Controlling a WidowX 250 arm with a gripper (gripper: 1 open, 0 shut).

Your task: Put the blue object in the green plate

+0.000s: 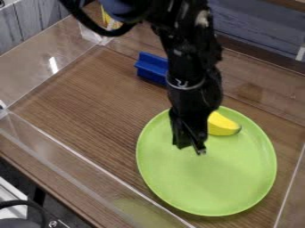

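The green plate [209,183] lies on the wooden surface right of centre. A blue object [152,68] rests on the wood beyond the plate, partly covered by the arm on its right side. My black gripper [191,144] points down over the plate's far part, in front of a yellow banana-like piece [223,125] that lies on the plate's far edge. The arm hides much of that yellow piece. Whether the fingers are apart or together is unclear, and no blue shows at their tips.
Clear plastic walls edge the workspace; the left one [71,160] runs along the near side. A blue-grey panel [262,22] closes off the back. Bare wood [95,102] lies free left of the plate. A yellow item at the upper left is mostly hidden.
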